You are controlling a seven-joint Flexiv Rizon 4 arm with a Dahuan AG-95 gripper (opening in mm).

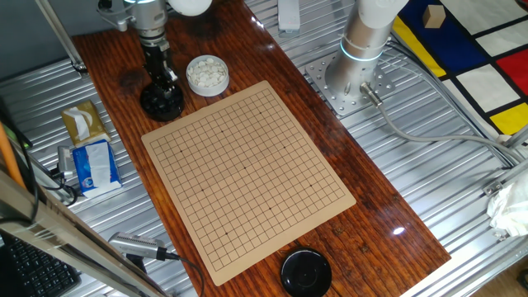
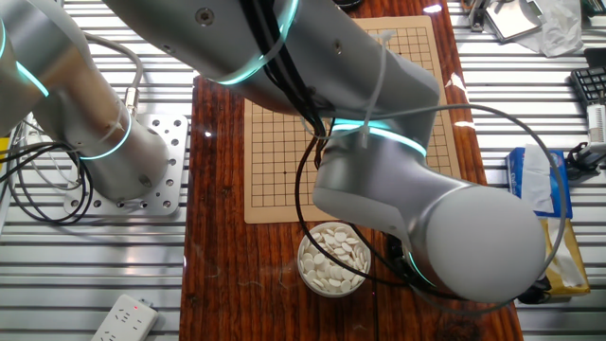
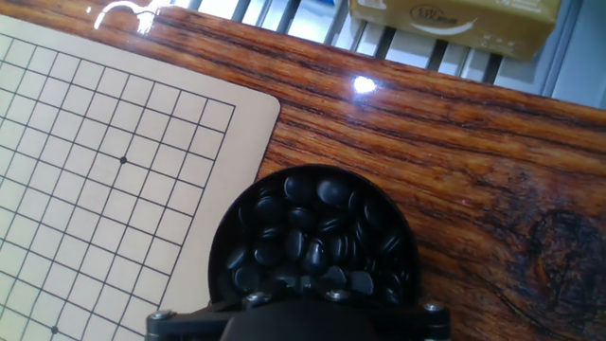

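Observation:
Over the black bowl point(image 3: 220, 227) at the board's corner, my gripper points down among or just above the black stones point(image 3: 295, 188). Its dark fingers blend with the stones, so whether they are apart or together, or hold a stone, cannot be made out. In exterior view 1 the gripper point(image 1: 168, 87) reaches into that bowl point(image 1: 153, 110). A white bowl of white stones point(image 1: 207, 75) stands beside it. The tan gridded board point(image 1: 247, 177) lies flat with no stones on it. In exterior view 2 the arm hides the gripper.
A black round dish or lid point(image 1: 306, 272) lies near the board's opposite end. Tissue packs, one yellow point(image 1: 86, 124) and one blue point(image 1: 97, 168), rest off the wooden table's edge. The arm's base point(image 1: 351, 82) is on the other side. Bare wood surrounds the board.

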